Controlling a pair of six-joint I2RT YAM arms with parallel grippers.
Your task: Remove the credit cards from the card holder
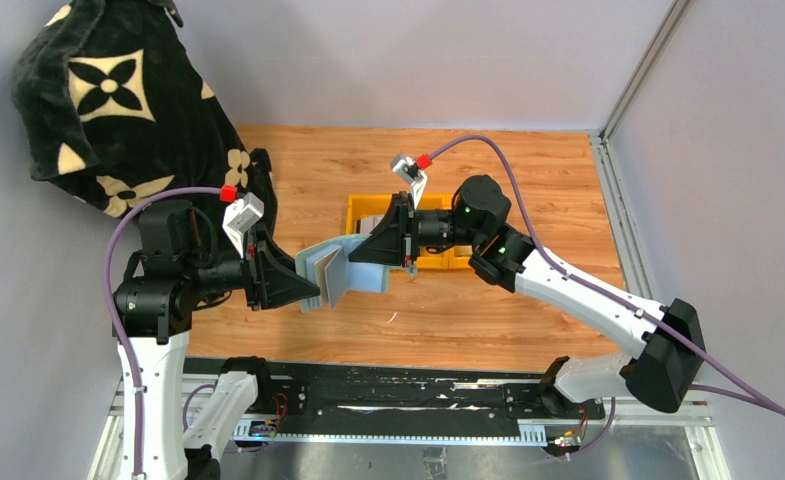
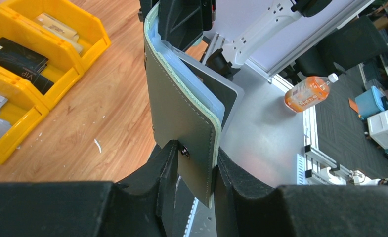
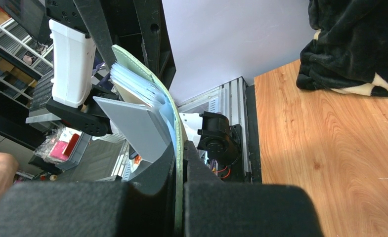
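The card holder, pale green outside with light blue pages, hangs spread open above the table between my two grippers. A grey-white card sticks out from its pages in the right wrist view. My right gripper is shut on the holder's thin cover. At the holder's other side, my left gripper is partly open, its fingers standing on either side of the cover. In the left wrist view, the stitched outer cover hides most of the pages; a grey card shows behind.
Beneath and behind the right gripper lies a yellow divided tray holding cards. A dark patterned cloth covers the left back corner. The table is mostly bare in front and on the right.
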